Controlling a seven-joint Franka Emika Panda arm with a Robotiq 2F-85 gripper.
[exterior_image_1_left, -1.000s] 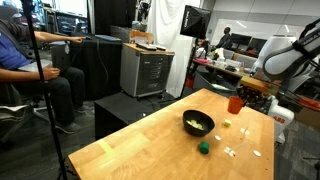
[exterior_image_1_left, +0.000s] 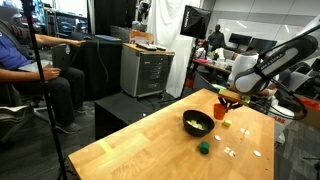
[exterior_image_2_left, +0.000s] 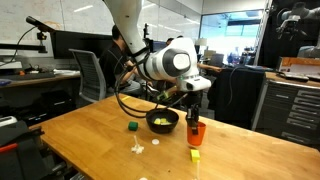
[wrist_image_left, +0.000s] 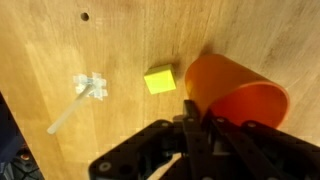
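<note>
An orange cup (exterior_image_2_left: 198, 132) is by my gripper, which is shut on its rim. In the wrist view the cup (wrist_image_left: 228, 82) shows its open mouth, with the dark fingers at its near edge. In exterior view 1 the cup (exterior_image_1_left: 219, 111) is to the right of the black bowl (exterior_image_1_left: 198, 123). Whether its base touches the table or hangs just above it, I cannot tell. Close beside the cup lies a yellow block (wrist_image_left: 159, 79).
Yellowish items lie inside the bowl. A green block (exterior_image_2_left: 133, 126) is near it. Small white patches (wrist_image_left: 90, 85) dot the wooden table (exterior_image_2_left: 255, 150), one with a thin stick on it. The table's left part in exterior view 1 is clear.
The gripper and the cup have moved left in exterior view 1, towards the bowl, and the cup appears lower than a second ago. The bowl and blocks have stayed put.
</note>
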